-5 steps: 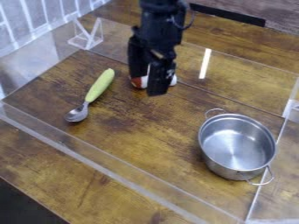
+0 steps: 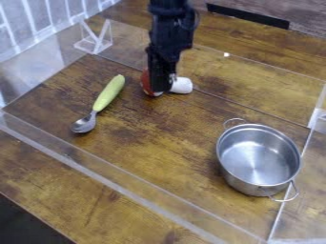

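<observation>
The black gripper [image 2: 162, 78] reaches down at the upper middle, its tip at a red and white object [image 2: 180, 85] lying on the wooden table [image 2: 152, 162]. The gripper covers part of that object, whose kind I cannot make out. The fingers are dark and blurred, and whether anything sits between them is not clear.
A spoon with a pale green handle [image 2: 99, 103] lies at the left. A steel pot [image 2: 258, 162] stands at the right. Clear panels border the area, and the middle and front of the wood are bare.
The gripper has moved slightly back and left, from just above the red and white object down to it. The spoon and pot have not moved.
</observation>
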